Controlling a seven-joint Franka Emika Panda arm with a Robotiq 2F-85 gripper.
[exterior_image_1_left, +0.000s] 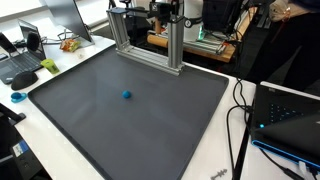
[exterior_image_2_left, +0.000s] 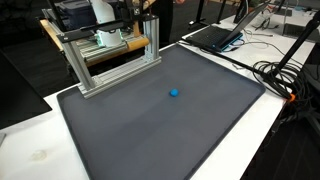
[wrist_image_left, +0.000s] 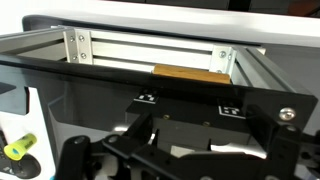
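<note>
A small blue object (exterior_image_1_left: 127, 94) lies alone on the grey mat (exterior_image_1_left: 90, 125); exterior view 2 shows the same blue piece (exterior_image_2_left: 174, 92) toward the mat's far side. In the wrist view my gripper is open, its dark fingers spread apart with nothing held between them. Beyond them runs a black and silver metal frame, with an orange-brown wooden block (wrist_image_left: 190, 73) inside it. The blue object is out of the wrist view. In both exterior views the arm's end is hard to make out among the dark parts at the top.
A silver frame (exterior_image_2_left: 120, 75) stands along one edge of the mat. Black equipment (exterior_image_1_left: 285, 120) and loose cables lie at the right in exterior view 1. A yellow-green item (wrist_image_left: 18, 148) shows at the wrist view's lower left. Most of the mat is bare.
</note>
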